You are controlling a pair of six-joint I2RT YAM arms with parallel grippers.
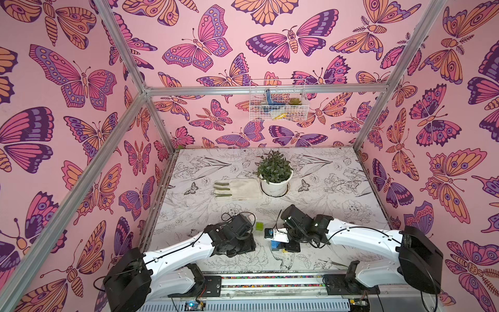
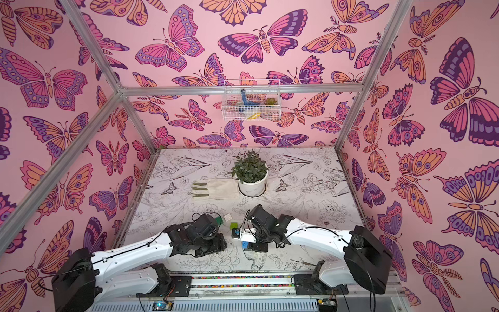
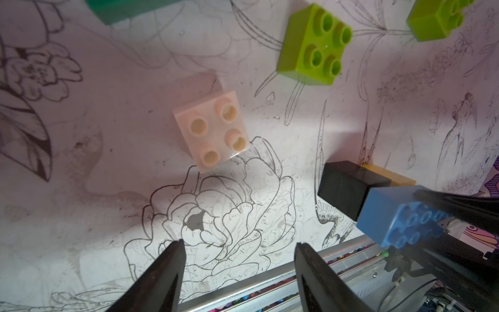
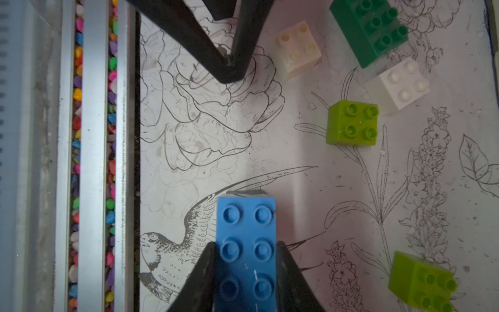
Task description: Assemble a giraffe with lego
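My right gripper is shut on a long blue brick, also visible at the right of the left wrist view [image 3: 387, 213], with a black brick [image 3: 345, 184] and a yellow brick beside or under it. My left gripper stands open over the table with nothing between its fingers. In the left wrist view a pale pink brick [image 3: 212, 140] lies above its fingers, with a lime brick [image 3: 306, 46], a second lime brick [image 3: 431, 20] and a dark green brick [image 3: 124, 7] beyond. A white brick [image 4: 395, 85] also lies near these.
A potted plant [image 1: 275, 182] and a pair of cloth gloves [image 1: 236, 189] stand and lie at the back. Metal channels with coloured beads [image 1: 270, 280] run along the front edge. A wire basket [image 1: 278, 111] hangs on the rear wall.
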